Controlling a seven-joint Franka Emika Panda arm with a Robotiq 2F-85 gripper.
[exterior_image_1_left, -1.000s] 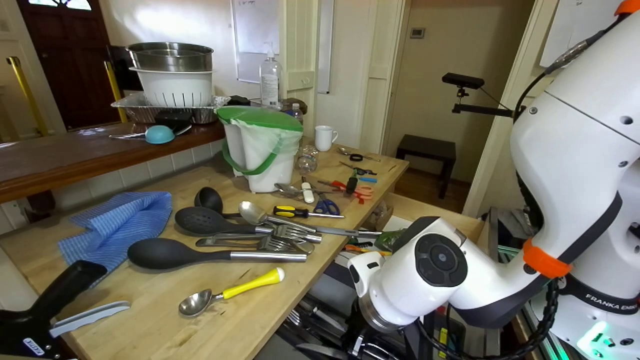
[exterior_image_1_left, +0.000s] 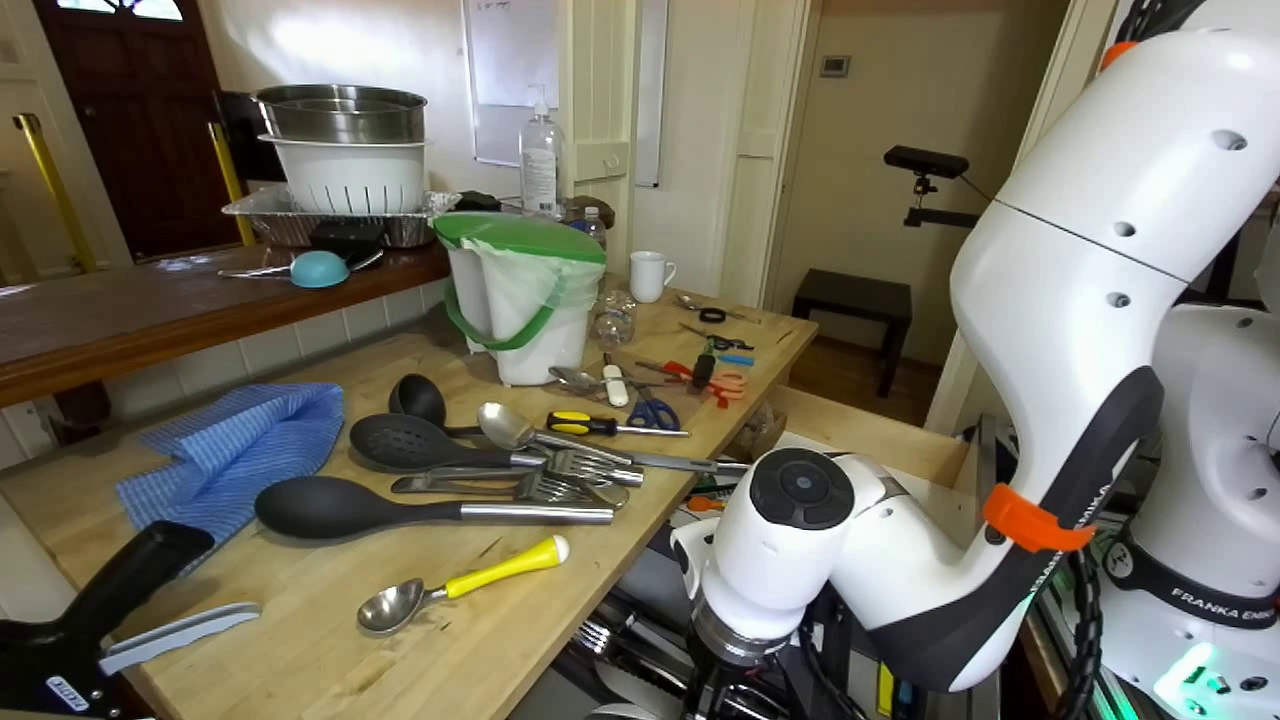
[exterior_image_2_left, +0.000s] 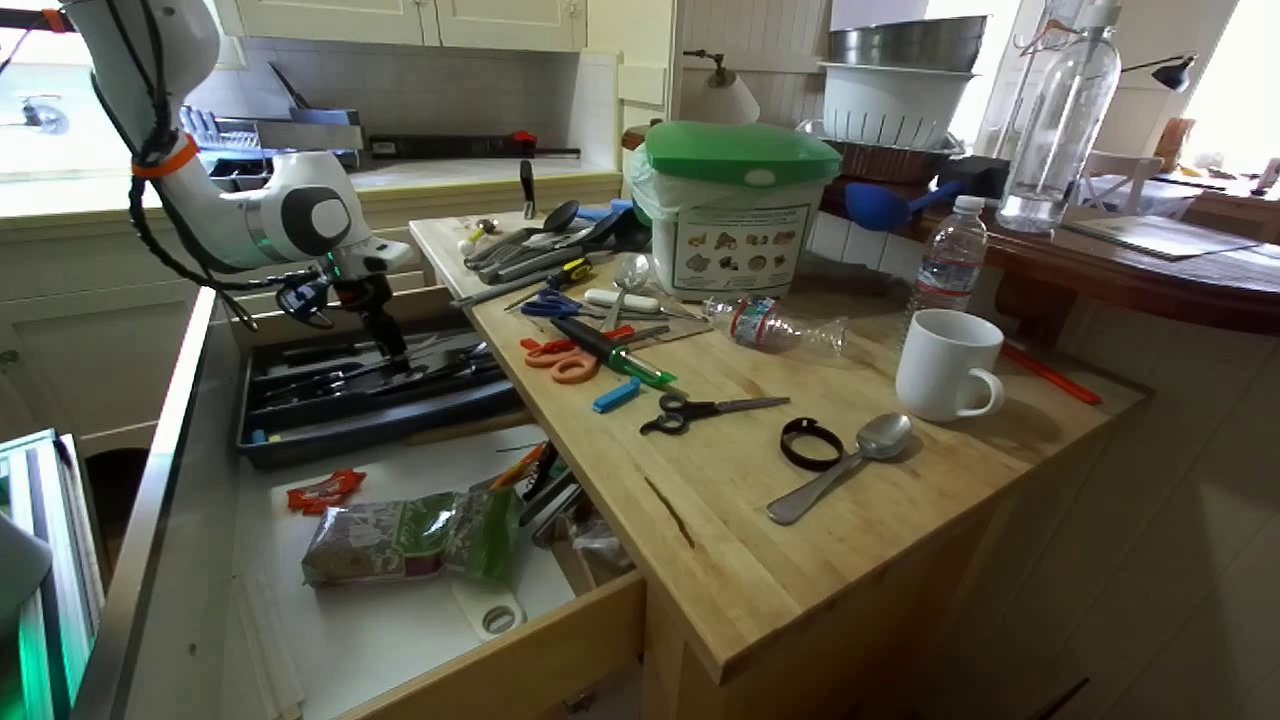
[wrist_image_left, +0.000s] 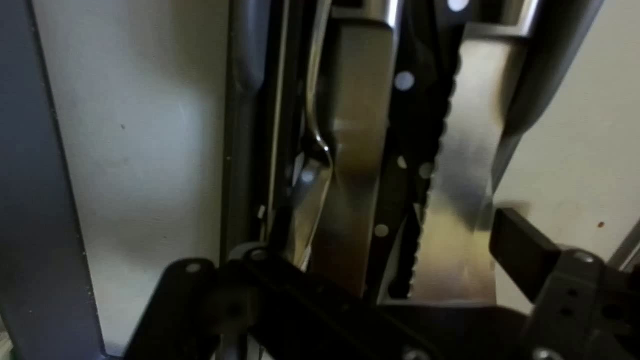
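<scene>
My gripper is open, its fingers spread wide over the knives in the drawer's cutlery tray. In the wrist view a serrated knife (wrist_image_left: 459, 180) lies with its broad blade between the fingers, nearer the right finger (wrist_image_left: 522, 252). Left of it are a plain steel blade (wrist_image_left: 357, 144) and black riveted handles (wrist_image_left: 405, 120). A thin, bent metal utensil (wrist_image_left: 315, 102) lies beside them. Whether a finger touches any of these cannot be made out. From the far side, the gripper (exterior_image_2_left: 391, 348) points down into the black cutlery tray (exterior_image_2_left: 282, 454).
The wooden counter (exterior_image_2_left: 720, 516) borders the drawer, with scissors (exterior_image_2_left: 708, 412), a spoon (exterior_image_2_left: 840, 468) and a white mug (exterior_image_2_left: 948, 366) on it. A plastic packet (exterior_image_2_left: 408, 534) lies in the drawer outside the tray. Several large utensils and a yellow-handled scoop (exterior_image_1_left: 462, 586) crowd the counter's other end.
The arm has shifted left in exterior view 1, and its hand has turned to a more upright, downward-pointing pose over the drawer. The counter objects have not moved.
</scene>
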